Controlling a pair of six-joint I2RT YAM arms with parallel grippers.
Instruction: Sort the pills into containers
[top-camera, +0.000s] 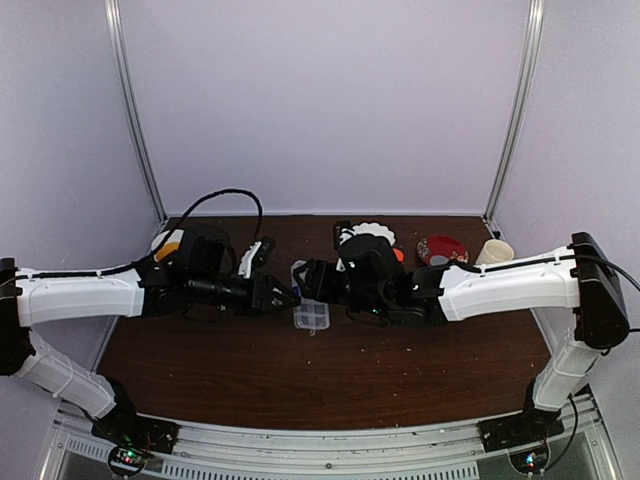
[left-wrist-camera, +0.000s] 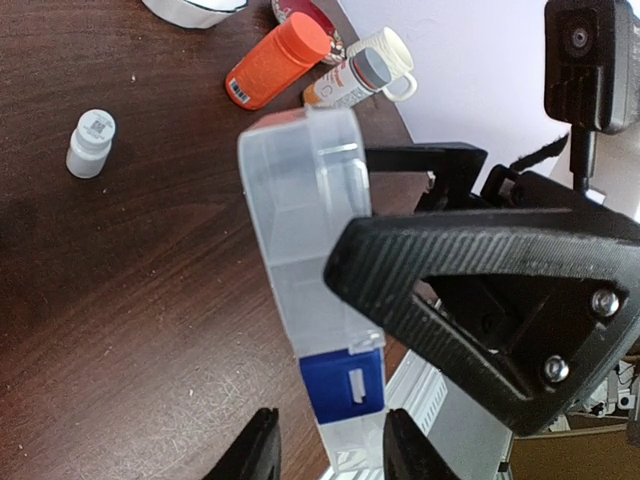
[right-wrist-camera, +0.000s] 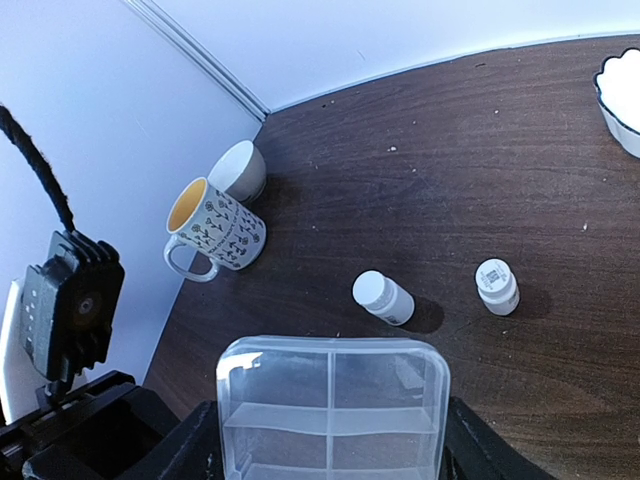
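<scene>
A clear plastic pill box with inner dividers is held up between the two arms. My right gripper is shut on it, with the box filling the space between its fingers. In the left wrist view, a black right finger lies against the side of the box, which stands on end. My left gripper is part open. Its fingertips stand on either side of the box near its blue latch, with a gap showing on the left side. Two small white pill bottles stand upright on the table.
An orange bottle, a grey-capped bottle, a red bowl and a white cup are at the back right. A patterned mug is at the left. The front table is clear.
</scene>
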